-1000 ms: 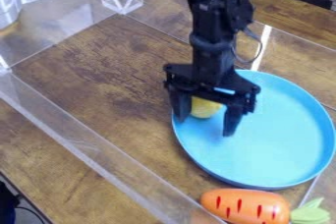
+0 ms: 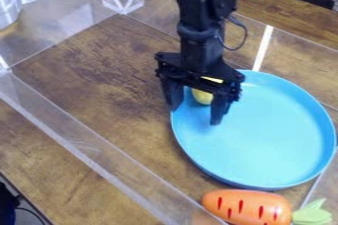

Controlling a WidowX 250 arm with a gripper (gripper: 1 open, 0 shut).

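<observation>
My black gripper (image 2: 199, 96) hangs over the left rear part of a blue plate (image 2: 258, 145), its two fingers spread apart. A yellow object (image 2: 203, 95) sits on the plate between and behind the fingers, mostly hidden by them, so I cannot tell whether they touch it.
An orange toy carrot (image 2: 251, 207) lies at the front right, beside the plate. The wooden table (image 2: 86, 91) is bare on the left. Clear plastic rails run along the left and back, with a small clear frame at the back left.
My gripper has risen and moved back from lower over the plate. The yellow object is more covered by the gripper now; the plate and carrot have not moved.
</observation>
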